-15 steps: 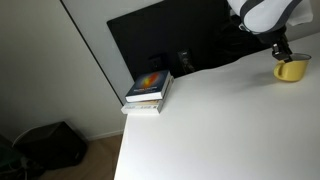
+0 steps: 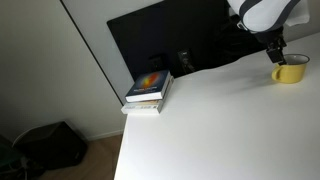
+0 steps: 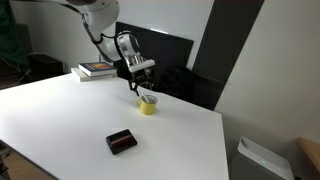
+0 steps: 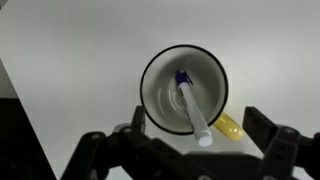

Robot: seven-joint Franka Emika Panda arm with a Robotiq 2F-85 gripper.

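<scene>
A yellow mug [image 2: 288, 74] stands on the white table, near its far edge in exterior view 1. Looking down into it, the wrist view shows its pale inside with a white marker [image 4: 194, 108] leaning in it; the marker's dark blue end lies deeper and its white end reaches the near rim. My gripper is open above the mug, one finger on either side of the opening, with the marker's white end between them but not gripped. In exterior view 2 the gripper hangs just over the mug [image 3: 147, 107].
Stacked books [image 2: 148, 90] lie at the table's edge. Nearer the camera in exterior view 2 is a dark block, perhaps an eraser [image 3: 121, 141]. A pale device with a small light on top, perhaps an air purifier, stands off the table's right side. Much of the tabletop is clear.
The mug looked slightly tipped one second ago and now sits more level. The arm has shifted only a little; the books have stayed put.
</scene>
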